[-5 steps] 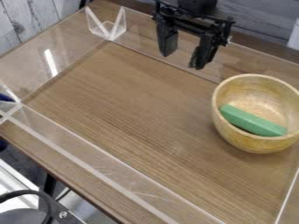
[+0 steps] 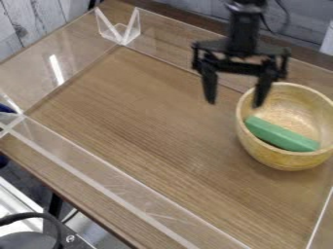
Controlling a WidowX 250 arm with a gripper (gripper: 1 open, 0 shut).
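Observation:
My gripper (image 2: 236, 80), blurred, hangs at the upper right, over the table just up and left of a yellow bowl (image 2: 247, 151). Its two dark fingers stand apart, open, with nothing seen between them. A green bar-shaped object (image 2: 282, 134) lies inside the bowl.
The wooden table (image 2: 130, 136) is clear at the left and middle. Clear plastic strips run along its edges, with a clear bracket (image 2: 119, 27) at the upper left. Dark cables (image 2: 33, 233) lie at the lower left beyond the edge.
My gripper has moved down and to the right, closer to the bowl, and turned somewhat. The bowl and green object have not visibly moved.

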